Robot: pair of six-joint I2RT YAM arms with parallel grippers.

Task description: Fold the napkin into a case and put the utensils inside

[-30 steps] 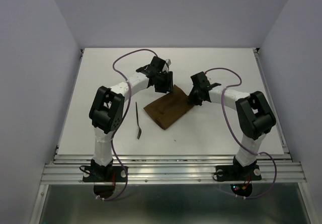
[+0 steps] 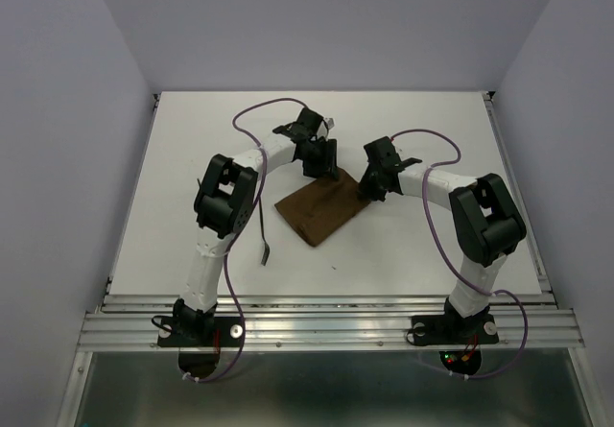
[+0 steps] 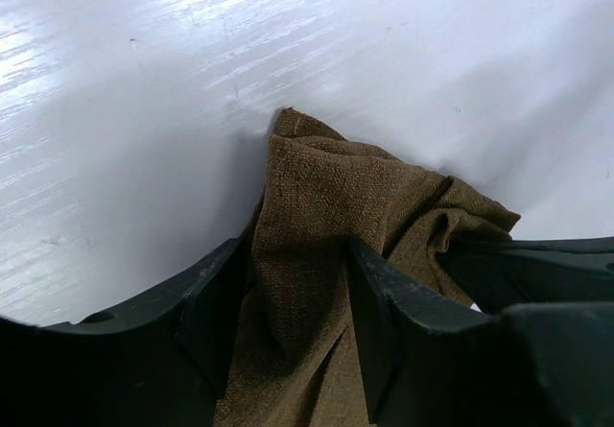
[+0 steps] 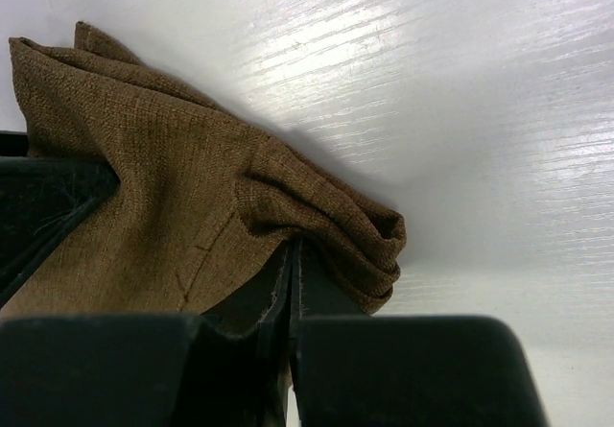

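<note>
The brown napkin (image 2: pixel 312 214) lies on the white table as a folded band running diagonally. My left gripper (image 2: pixel 326 166) is at its upper end; in the left wrist view its fingers stand apart around a bunched, raised fold of cloth (image 3: pixel 317 187), part open. My right gripper is down at the napkin's right corner, shut, its tips pressed against a rucked fold (image 4: pixel 326 216); whether cloth is between them is hard to tell. A long utensil (image 2: pixel 265 249) lies left of the napkin, partly hidden by the left arm.
The table (image 2: pixel 422 254) is clear in front of the right arm and along the back. A small dark mark or object (image 2: pixel 334 268) lies below the napkin. Both arms reach inward close to each other over the napkin's upper edge.
My left gripper and arm have moved right and slightly down onto the napkin's upper end. The right arm has stayed in place.
</note>
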